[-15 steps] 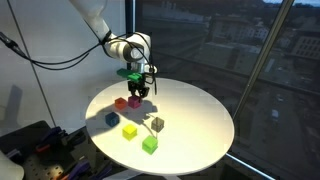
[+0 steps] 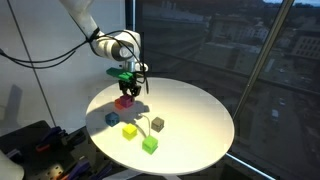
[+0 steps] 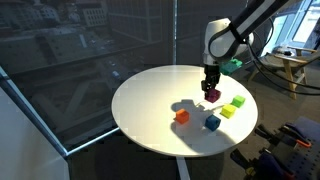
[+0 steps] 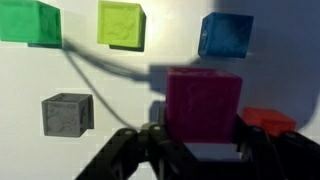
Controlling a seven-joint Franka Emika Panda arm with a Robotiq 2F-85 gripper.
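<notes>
In the wrist view a magenta cube [image 4: 203, 104] fills the space at the tips of my gripper, which is shut on it. The same cube [image 3: 212, 96] hangs over the far right part of the white table in exterior view 2. Exterior view 1 has the cube [image 2: 127, 100] right by the red cube [image 2: 119, 104]. On the table around it lie a blue cube [image 4: 226, 35], a yellow cube [image 4: 121, 25], a green cube [image 4: 30, 23] and a grey cube [image 4: 68, 115]. The red cube [image 4: 269, 121] is at the lower right, partly behind the gripper.
The round white table [image 2: 190, 105] has wide free room on its right side in exterior view 1. The arm [image 2: 122, 55] reaches in over the far left edge, with a cable looping beside it.
My gripper and the magenta cube have moved left in exterior view 1, coming closer to the red cube. The cubes on the table have stayed put.
</notes>
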